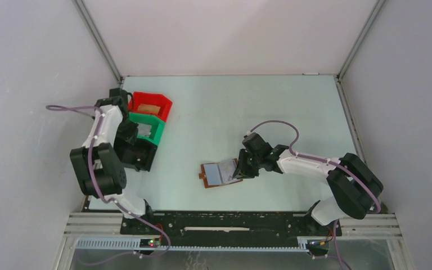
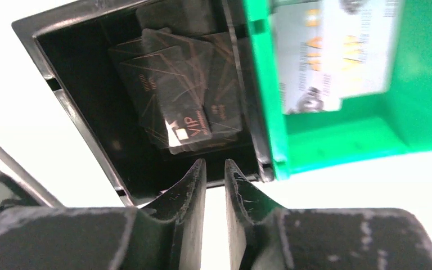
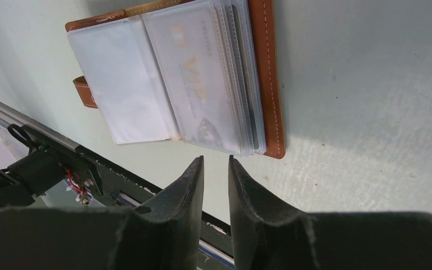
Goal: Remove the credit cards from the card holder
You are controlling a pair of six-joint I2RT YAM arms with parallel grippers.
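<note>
The brown card holder (image 1: 202, 175) lies open near the table's front middle. Its clear sleeves (image 3: 191, 79) show a faint VIP card inside. My right gripper hangs just beside the sleeves' edge, slightly parted, nothing seen between its fingers. My left gripper is over the bins at the left, slightly parted with nothing seen between its fingers. Below it, several black cards (image 2: 174, 90) lie in the black bin (image 2: 90, 129), and white cards (image 2: 298, 56) lie in the green bin (image 2: 365, 135).
A red bin (image 1: 165, 109) with an orange-brown item stands behind the green one. The middle and back of the table (image 1: 247, 101) are clear.
</note>
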